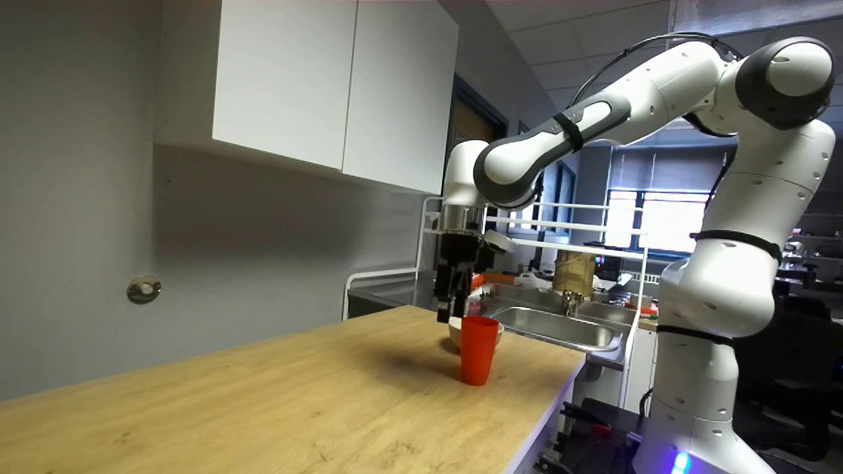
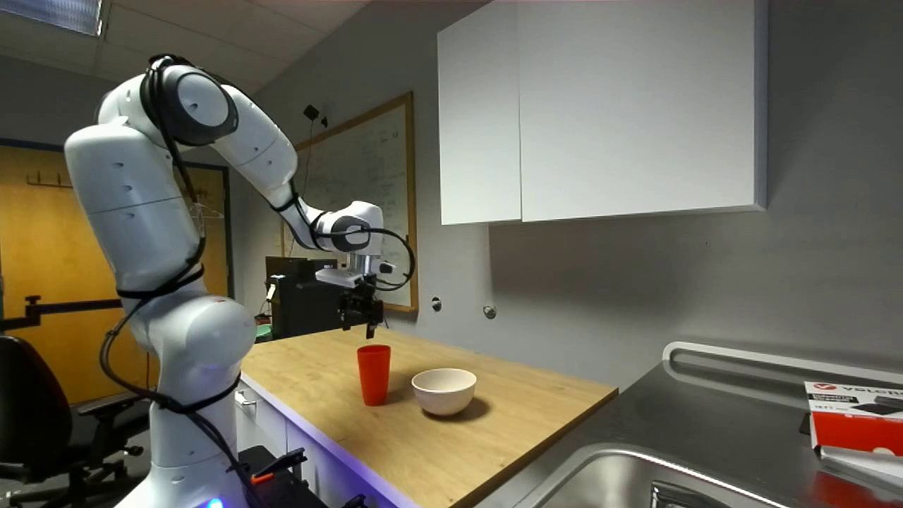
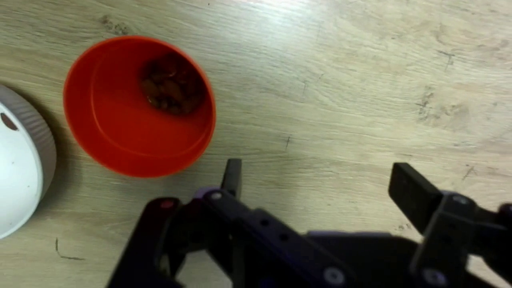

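A tall red cup [image 1: 477, 352] stands upright on the wooden counter [image 1: 332, 387]. Looking down into the red cup [image 3: 125, 129] in the wrist view, I see small brown pieces at its bottom. Close beside it sits a white bowl [image 2: 444, 391]; only part of the bowl [image 3: 17, 168] shows at the left of the wrist view, with a dark brown spot inside its rim. My gripper is open, its fingers wide apart over bare wood, off to one side of the cup. In the second exterior view the gripper [image 2: 358, 329] hangs just above cup height.
White wall cabinets [image 2: 635, 110] hang above the counter. A metal sink [image 1: 553, 324] and dark worktop lie beyond the bowl, with a red-and-white box [image 2: 855, 423] on it. Much of the wooden counter is clear.
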